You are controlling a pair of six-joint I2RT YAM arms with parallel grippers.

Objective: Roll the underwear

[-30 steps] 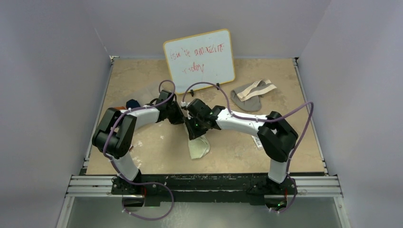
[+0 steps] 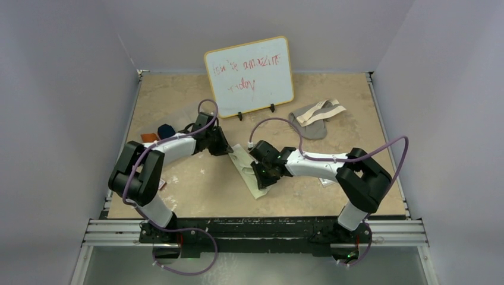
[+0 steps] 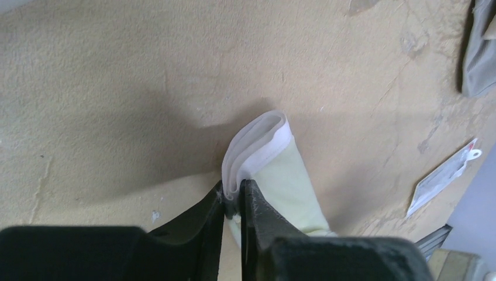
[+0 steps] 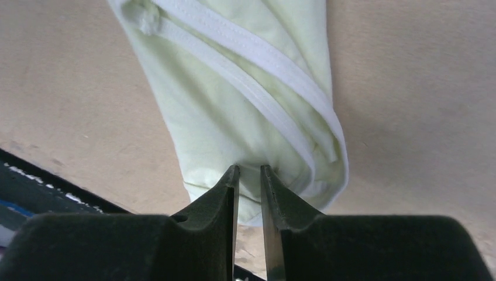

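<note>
The pale cream underwear (image 2: 249,181) lies folded in a long strip on the table, white waistband edges showing (image 4: 234,99). At its upper end in the top view, my left gripper (image 2: 229,151) has its fingertips at the folded band (image 3: 263,140), which sits between or against them in the left wrist view; how tightly is unclear. My right gripper is over the lower end, fingertips on or just above the fabric and a little apart.
A whiteboard (image 2: 249,77) stands at the back. Grey-and-beige clothing (image 2: 312,124) lies at back right, a small white packet (image 3: 438,175) to the right, dark and orange items (image 2: 166,130) at left. The front middle is occupied by the underwear's lower end.
My right gripper has moved down and rightward toward the underwear's lower end, which has shifted right. My left gripper stays near the upper end.
</note>
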